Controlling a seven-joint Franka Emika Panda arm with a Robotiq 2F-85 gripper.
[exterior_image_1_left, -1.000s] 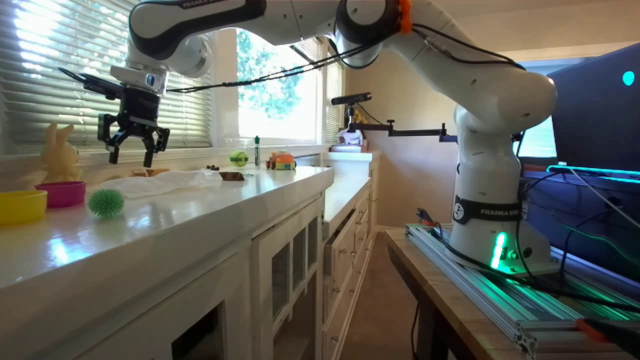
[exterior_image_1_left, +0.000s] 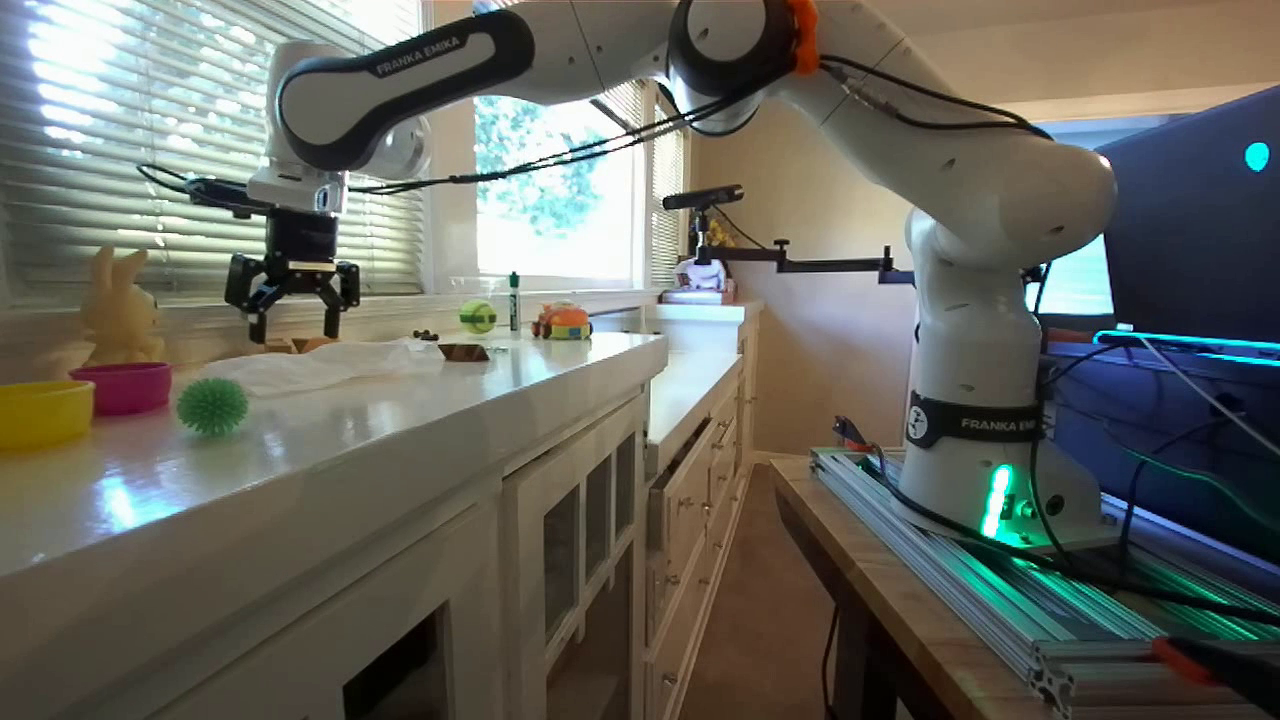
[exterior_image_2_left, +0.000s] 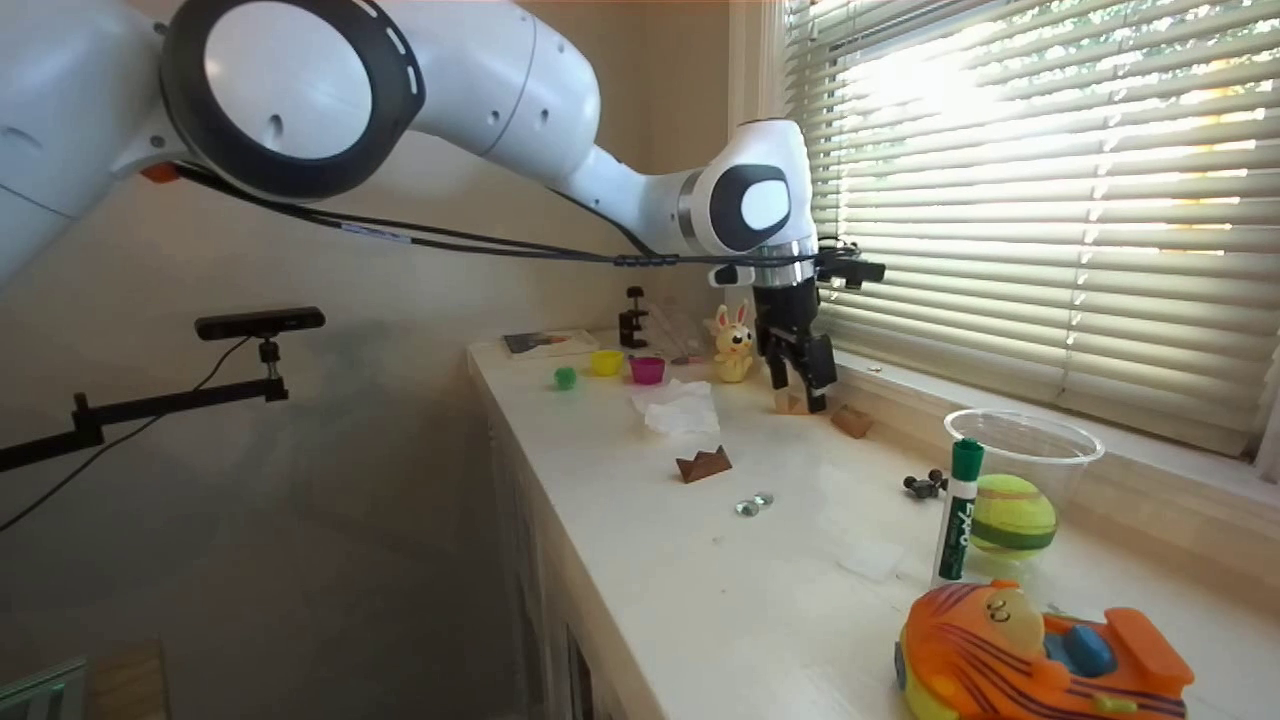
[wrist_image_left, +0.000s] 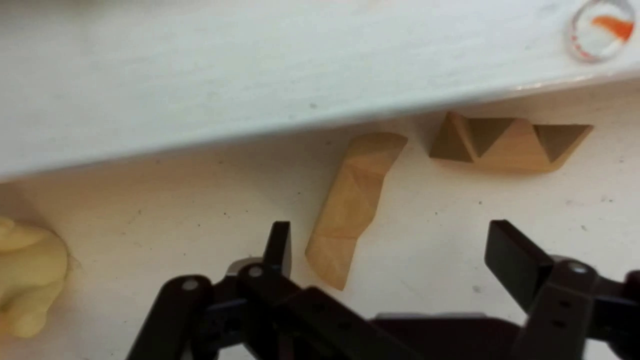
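Note:
Below my open gripper, a faceted wooden piece (wrist_image_left: 351, 207) lies on the white counter, slanting across the space ahead of the fingers in the wrist view. Nothing is held. A second wooden piece (wrist_image_left: 510, 144), with a zigzag edge, rests to its right, close to the window ledge. Seen from exterior view 1, the gripper (exterior_image_1_left: 294, 330) hangs just over the counter near the window. In exterior view 2 its fingers (exterior_image_2_left: 817, 374) partly cover the lighter wooden piece (exterior_image_2_left: 792, 404), and the other piece (exterior_image_2_left: 852, 421) sits beside it. A third brown piece (exterior_image_2_left: 703, 464) stands nearer the counter's middle.
A bunny figure (exterior_image_2_left: 733, 344) stands left of the gripper, near the window ledge (wrist_image_left: 240, 78). White cloth (exterior_image_2_left: 678, 409), a pink cup (exterior_image_2_left: 648, 370), a yellow cup (exterior_image_2_left: 607, 362) and a green spiky ball (exterior_image_2_left: 565, 378) lie farther out. A marker (exterior_image_2_left: 957, 516) and toy car (exterior_image_2_left: 1032, 654) occupy the near end.
My gripper has come down and shifted right in exterior view 1. It has gone from tilted to nearly upright. It was open before and is open now; the objects look unmoved.

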